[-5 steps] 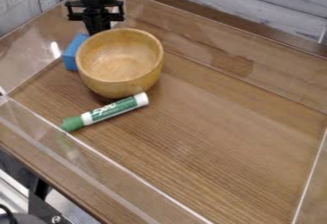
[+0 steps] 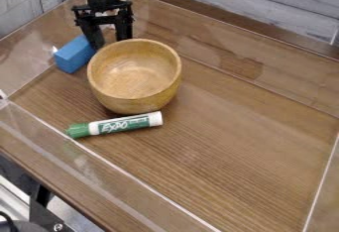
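Note:
The black gripper (image 2: 105,24) is at the top left, open, its fingers just behind a beige bowl (image 2: 134,76) and beside a blue block (image 2: 73,55). The bowl sits upright on the wooden surface, right of the block. A white and green Expo marker (image 2: 117,124) lies in front of the bowl. Whether the fingertips touch the bowl or block is unclear.
The right and front of the wooden surface (image 2: 239,147) are clear. A raised edge runs along the back, with some dark cables at the lower left.
The bowl has shifted slightly right and toward the front over the last second. The gripper has come a little forward, and more of the blue block shows.

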